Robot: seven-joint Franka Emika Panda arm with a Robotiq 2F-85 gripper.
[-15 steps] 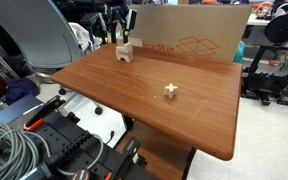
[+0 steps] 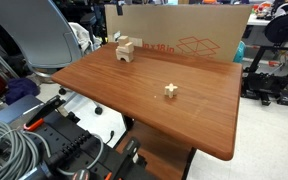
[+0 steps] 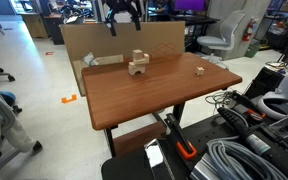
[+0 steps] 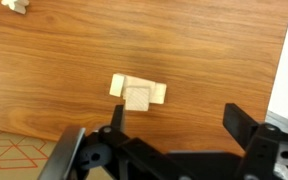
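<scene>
A small stack of pale wooden blocks [image 2: 124,54] stands near the back left of the table in exterior view 1. On its top rests a smaller block [image 3: 137,54], and nothing holds it. From above, in the wrist view, the small block [image 4: 137,98] sits across a longer pale piece [image 4: 157,92]. My gripper is open above the table, its fingers wide apart and empty. The stack shows between the fingers, closer to the left one. A separate cross-shaped wooden piece [image 2: 170,90] lies apart on the table.
The brown table [image 2: 199,120] is mostly bare. A cardboard panel [image 2: 174,28] stands upright along its back edge. Cables [image 3: 234,160] and dark equipment lie by the near side, off the tabletop.
My gripper has risen away from the stack, mostly out of the top of exterior view 1. The blocks and the cross-shaped piece show no clear movement.
</scene>
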